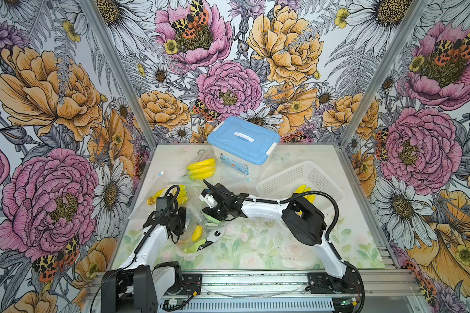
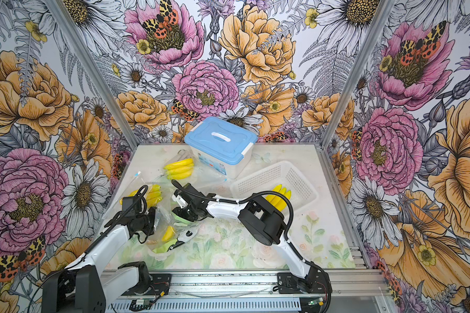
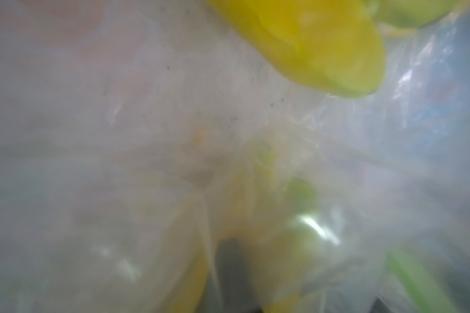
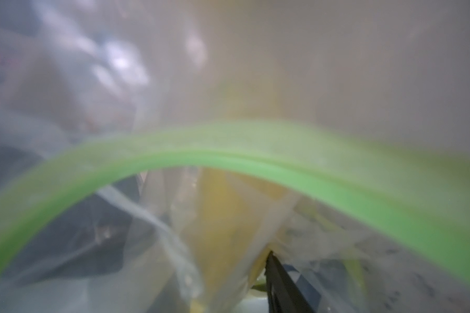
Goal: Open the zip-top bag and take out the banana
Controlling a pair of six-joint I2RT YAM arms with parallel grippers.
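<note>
A clear zip bag, its green zip strip (image 4: 235, 159) arching across the right wrist view, lies between my two grippers. A yellow banana (image 1: 196, 233) shows beneath the plastic, beside my left gripper (image 1: 181, 224). That gripper is shut; blurred plastic covers its dark finger (image 3: 232, 271), and I cannot tell whether any film is pinched. At the bag's mouth my right gripper (image 1: 206, 199) stands partly open, one dark finger (image 4: 284, 287) showing below the strip. Yellow behind the film, likely banana, is blurred there. No fruit is visibly gripped.
Bananas (image 1: 201, 168) lie farther back, with another bunch (image 1: 181, 194) behind the left gripper. A blue-lidded box (image 1: 244, 137) stands at the back. A white basket (image 1: 326, 180) holds bananas on the right. A white and black object (image 1: 212, 238) lies in front. The right front is clear.
</note>
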